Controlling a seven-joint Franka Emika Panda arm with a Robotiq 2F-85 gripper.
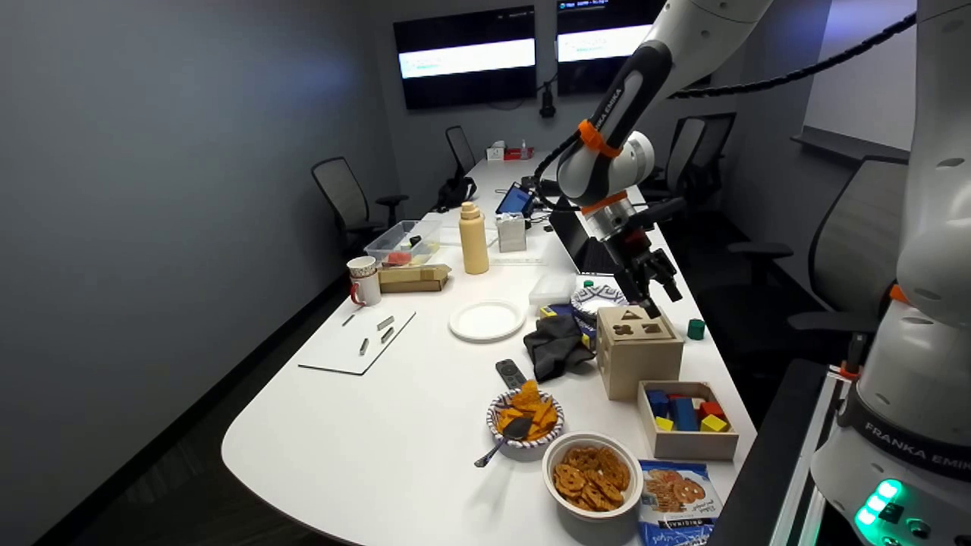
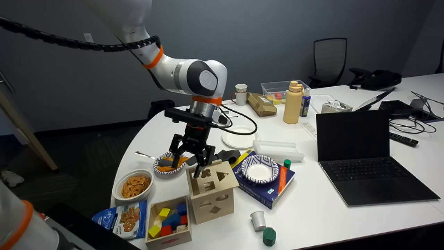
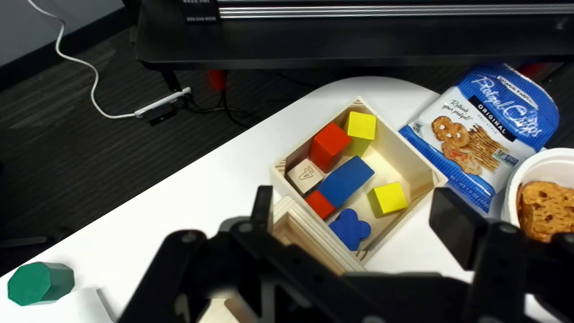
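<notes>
My gripper is open, with its two fingers wide apart and nothing held between them. In exterior view 2 the gripper hangs over the wooden shape-sorter box, whose lid has cut-out holes. Beside that box stands a shallow wooden tray. Seen from the wrist, the tray holds a blue flower-shaped block, a blue rectangular block, a red block, a yellow cube and a few others. Much of the sorter box is hidden by my gripper in the wrist view.
A green block and a small grey cup lie near the table edge. Around the tray are a pretzel bag, a pretzel bowl and a chip bowl. A patterned bowl rests on a blue book. The table's left front is clear.
</notes>
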